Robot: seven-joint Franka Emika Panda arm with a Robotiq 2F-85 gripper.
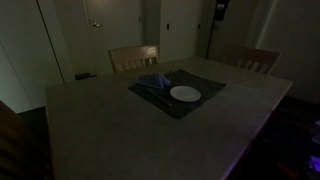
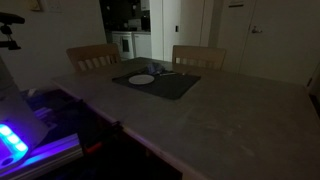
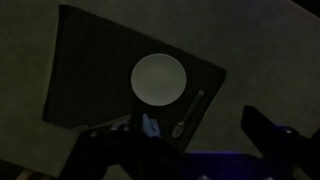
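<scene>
A round white plate [image 1: 185, 94] [image 2: 141, 79] [image 3: 158, 79] lies on a dark placemat [image 1: 207, 88] [image 2: 178, 86] [image 3: 90, 65] on the table. A crumpled blue cloth [image 1: 153, 80] [image 3: 150, 126] is on the mat beside the plate. In the wrist view, a fork- or spoon-like utensil [image 3: 187, 113] lies to the right of the plate, and another thin utensil [image 3: 105, 124] shows at the lower left. My gripper is above the setting, its dark fingers spread wide apart, with nothing seen held. Exterior view 1 shows it only as a dark shape at the top.
Wooden chairs [image 1: 134, 58] [image 1: 249, 59] stand against the table's far sides. The room is very dim, and a blue-purple light [image 2: 12, 143] glows by the arm's base.
</scene>
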